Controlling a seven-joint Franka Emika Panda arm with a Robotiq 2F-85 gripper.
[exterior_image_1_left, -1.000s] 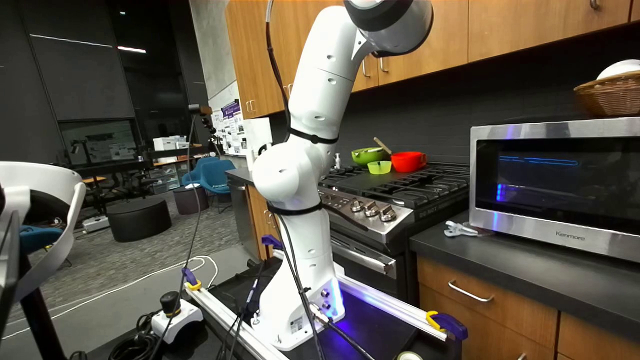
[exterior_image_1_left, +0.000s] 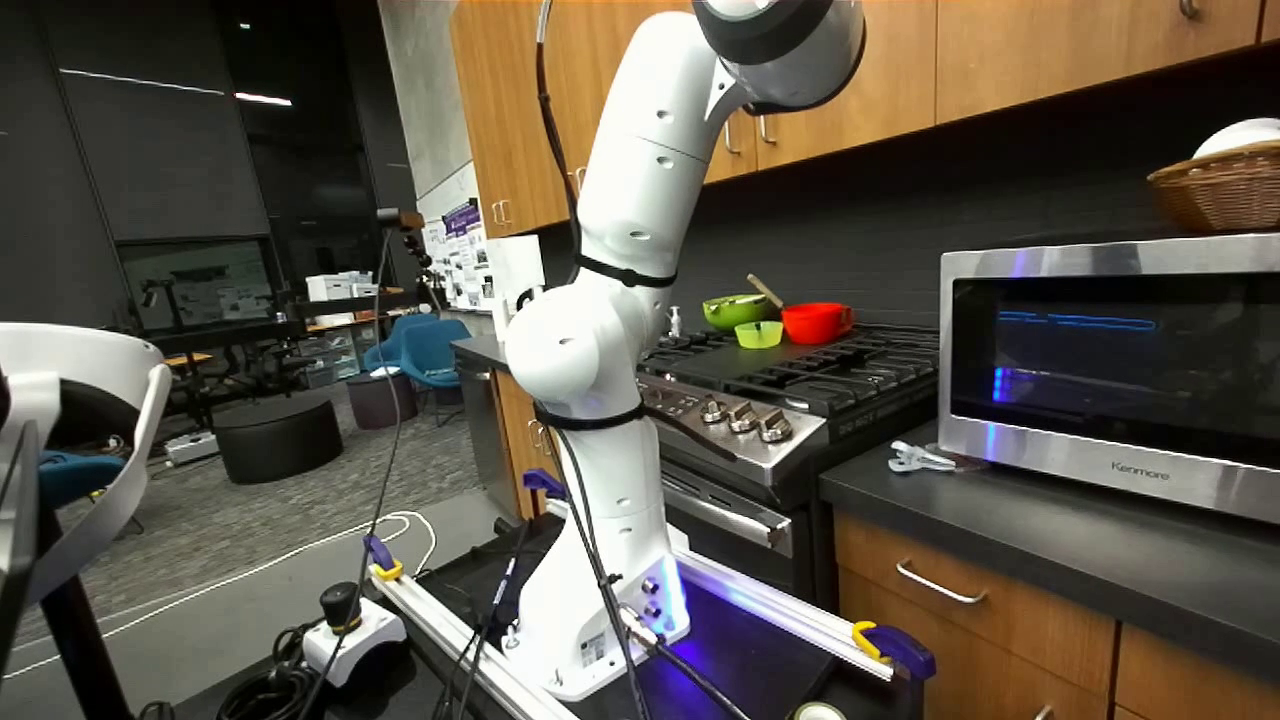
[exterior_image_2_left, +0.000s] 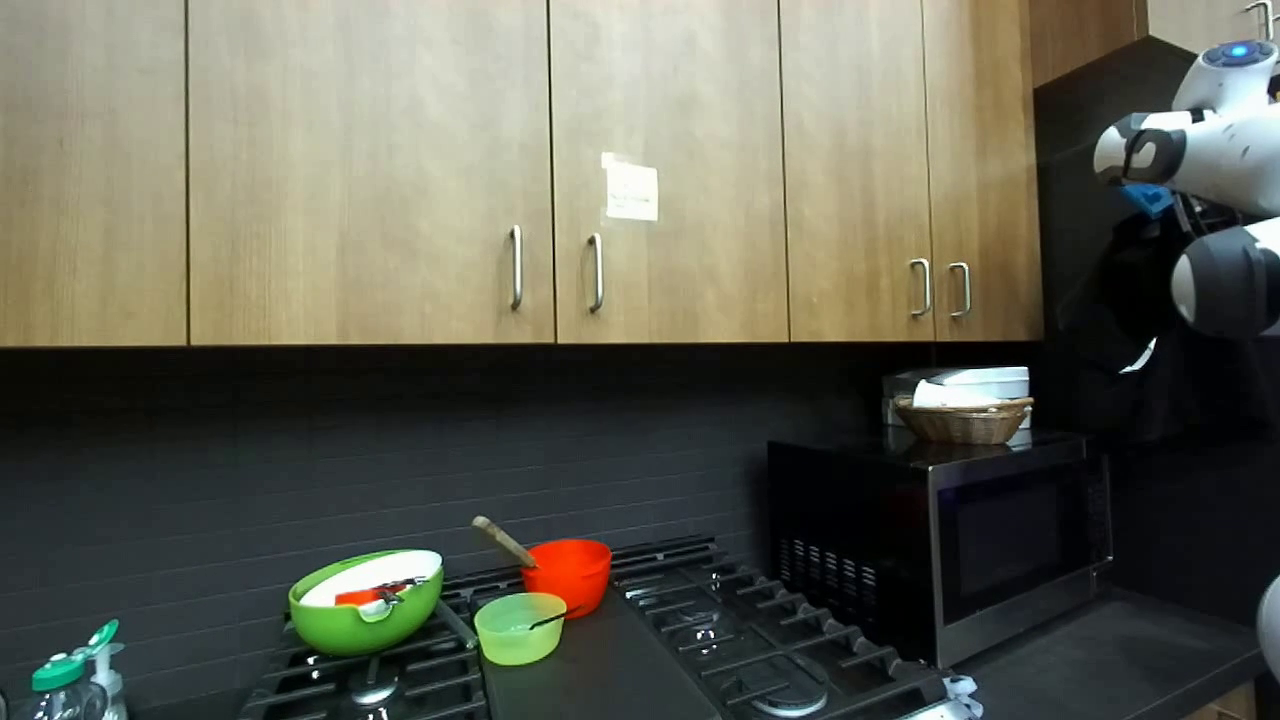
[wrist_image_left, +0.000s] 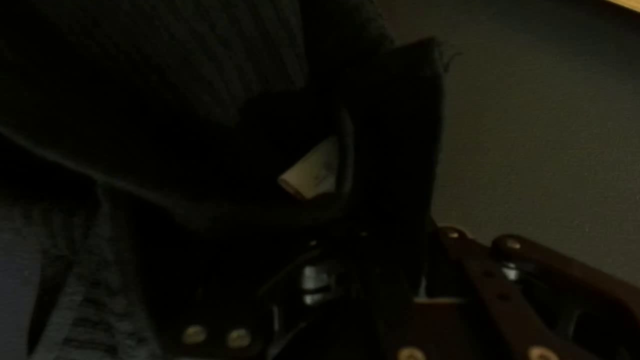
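Dark ribbed cloth (wrist_image_left: 240, 54) fills much of the wrist view, its edge hanging close in front of my gripper. A small pale patch (wrist_image_left: 315, 171), perhaps a tag, shows within its folds. Metal linkages of the gripper appear at the bottom, but the fingertips are lost in the dark fabric, so whether the cloth is held cannot be seen. In exterior view 2, a black hanging shape (exterior_image_2_left: 1134, 282) is below the wrist at the right edge. Exterior view 1 has the arm's upper end cut off by the top of the frame.
A microwave (exterior_image_2_left: 1020, 552) with a wicker basket (exterior_image_2_left: 960, 424) on top stands on the counter. On the stove sit a green bowl (exterior_image_2_left: 348, 624), a light green bowl (exterior_image_2_left: 516, 646) and a red pot (exterior_image_2_left: 573, 576). Wooden cabinets (exterior_image_2_left: 672, 108) hang above.
The arm looks almost unmoved in exterior view 1; its cable has shifted very slightly.
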